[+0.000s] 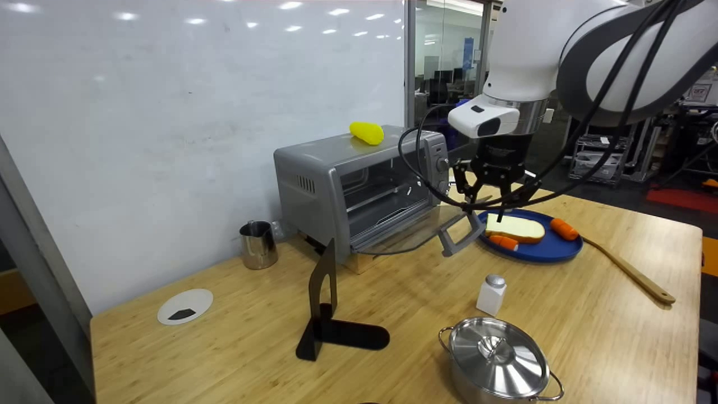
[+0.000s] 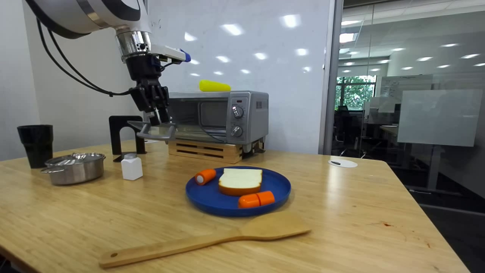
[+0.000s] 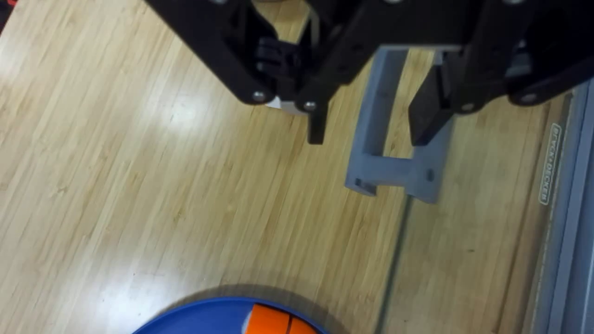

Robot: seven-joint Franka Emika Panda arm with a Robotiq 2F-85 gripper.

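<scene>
The grey toaster oven (image 1: 309, 185) has its glass door lowered, nearly level, in exterior view 1. At the door's outer edge, the grey handle (image 3: 390, 170) stands over the table. My gripper is open just above the handle, one finger (image 3: 317, 125) on each side of it. Gaps show beside the handle's front bar, so the fingers do not look closed on it. From the other side, the gripper (image 2: 160, 120) points down at the handle (image 2: 157, 136). Exact contact with the handle cannot be told.
A blue plate (image 2: 209, 207) with bread (image 2: 241, 179) and orange pieces lies near the lowered door. A white shaker (image 1: 492, 296), a lidded pot (image 1: 498, 357) and a black stand (image 1: 350, 334) occupy the front. The wooden spatula (image 2: 182, 245) lies beside the plate.
</scene>
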